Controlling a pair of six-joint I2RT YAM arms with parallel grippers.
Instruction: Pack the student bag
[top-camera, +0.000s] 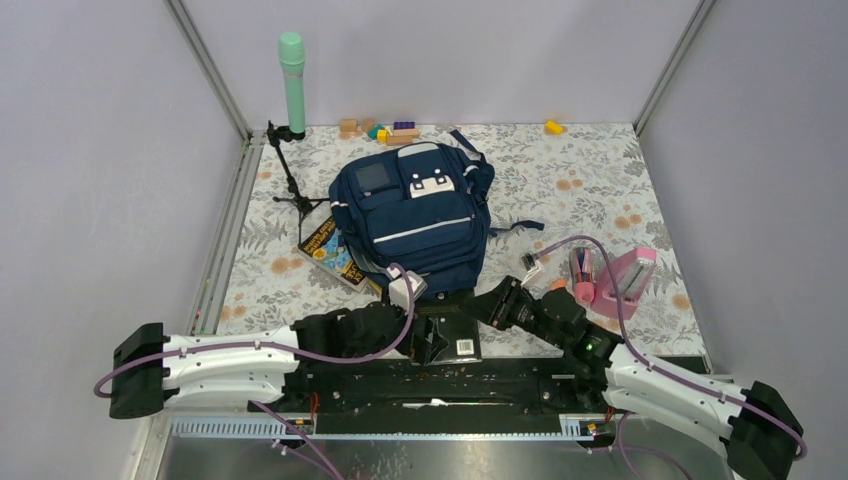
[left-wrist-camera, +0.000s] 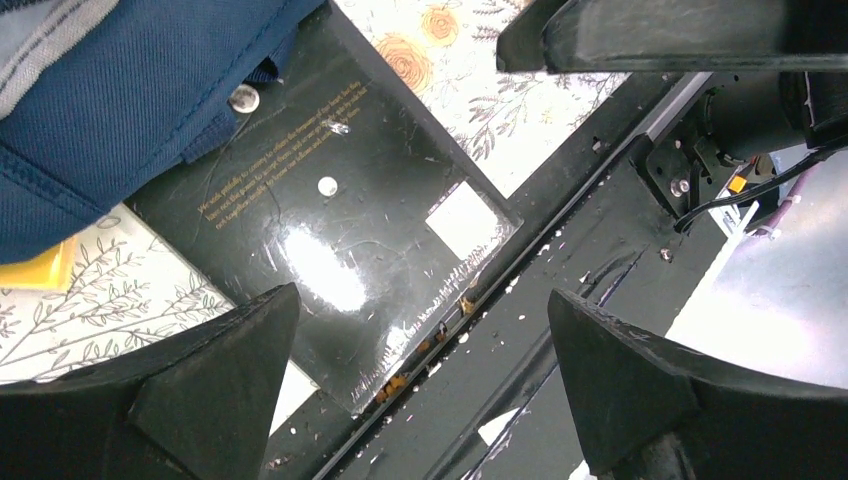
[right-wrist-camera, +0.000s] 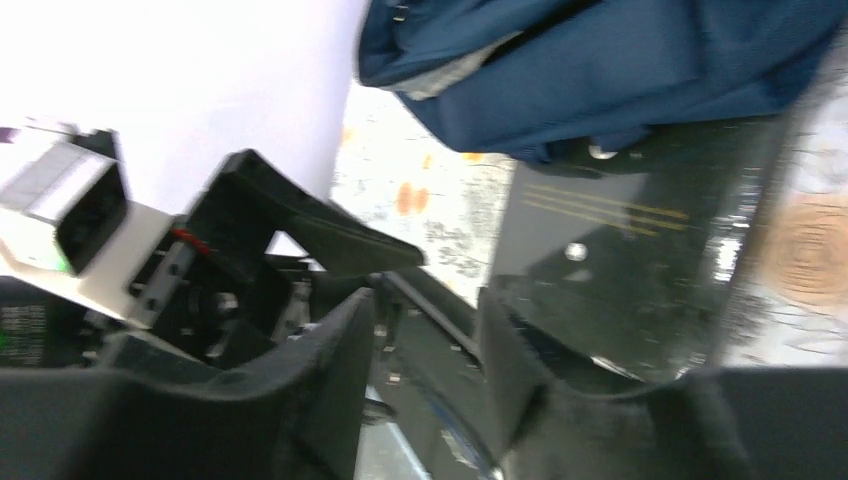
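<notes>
The navy backpack (top-camera: 425, 215) lies in the middle of the table, with a black flat book (top-camera: 465, 347) sticking out in front of it near the table's front edge. A white label (left-wrist-camera: 465, 220) marks the book's cover. Above the book, my left gripper is open with nothing between its fingers. My right gripper is part open over the book's right side, its fingers apart and empty. In the left wrist view, a dark right-arm finger (left-wrist-camera: 680, 38) enters at the top right. The backpack covers the book's far end.
A colourful comic book (top-camera: 333, 253) lies partly under the bag's left side, beside a small tripod (top-camera: 295, 190) with a green microphone (top-camera: 292, 80). At right stand a pink case (top-camera: 627, 280) and a pen holder (top-camera: 583, 275). Blocks (top-camera: 400, 138) line the back edge.
</notes>
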